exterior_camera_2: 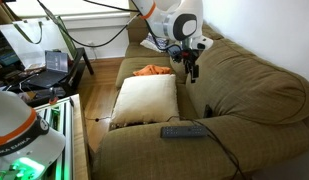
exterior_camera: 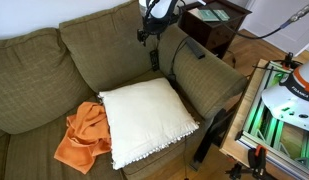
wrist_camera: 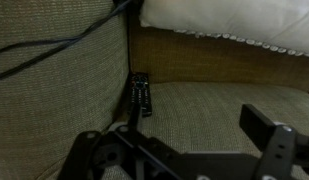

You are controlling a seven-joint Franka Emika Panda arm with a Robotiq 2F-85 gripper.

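Note:
A black remote control [wrist_camera: 141, 95] stands in the crease at the corner of the sofa, near the white pillow [wrist_camera: 234, 14]. In exterior view 1 the remote [exterior_camera: 154, 60] shows as a small dark strip against the backrest. My gripper [exterior_camera: 150, 38] hangs above the sofa corner, higher than the remote, open with nothing between its fingers. From the wrist view, the remote lies close to the left finger of my gripper and apart from the pillow. The white fringed pillow [exterior_camera: 144, 115] rests on the seat in front.
An orange cloth [exterior_camera: 84, 137] lies crumpled left of the pillow. On the armrest is a flat black device [exterior_camera_2: 186, 131] with a cable [wrist_camera: 54, 43] trailing down by the corner. A wooden table [exterior_camera: 249, 125] stands at the right. The left seat has the orange cloth on it.

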